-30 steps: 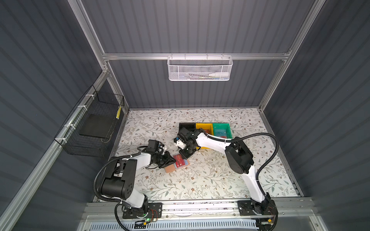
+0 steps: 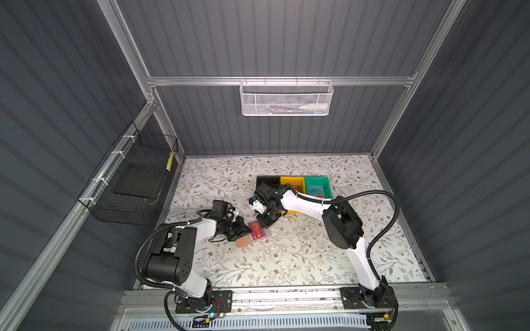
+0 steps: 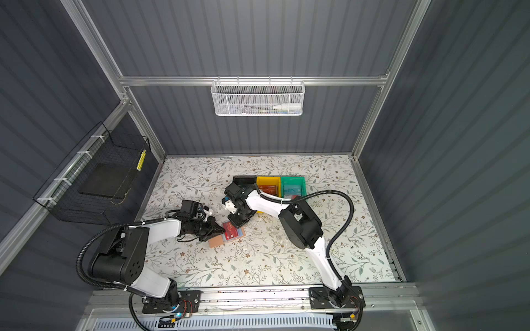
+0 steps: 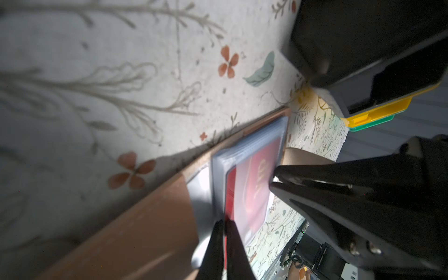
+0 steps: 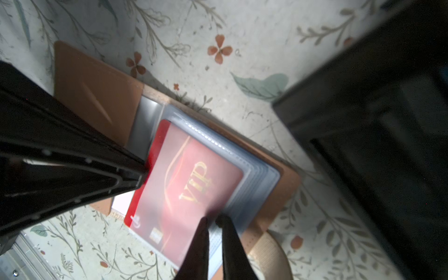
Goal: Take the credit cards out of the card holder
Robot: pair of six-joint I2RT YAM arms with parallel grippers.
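Observation:
An open tan card holder lies on the table, with clear sleeves and a red VIP card on top. My left gripper is shut at the card's red edge, nothing clearly between its fingers. My right gripper has its fingertips close together on the card and sleeve edge at the opposite side. It looks shut on that edge, though how much lies between the fingers is hard to tell.
Black, yellow and green bins stand behind the right arm. A black wire basket hangs at the left wall, a white one at the back. The table is clear at right and front.

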